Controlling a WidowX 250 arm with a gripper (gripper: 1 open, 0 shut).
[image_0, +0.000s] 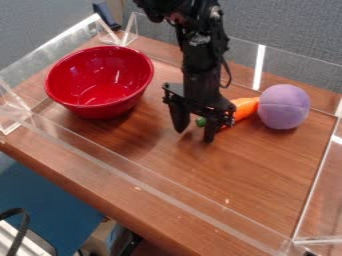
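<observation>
My black gripper (193, 128) hangs down at the middle of the wooden table, its fingertips low near the surface. Just behind and right of it lies an orange carrot (243, 106) with a green end, partly hidden by the fingers. Whether anything is between the fingers I cannot tell. To the right sits a purple ball-like object (285, 106), and to the left a red bowl (99, 78).
Clear plastic walls edge the wooden table (201, 200). Its front and middle surface is free. Beyond the left edge is a blue floor area with a dark cable at the lower left.
</observation>
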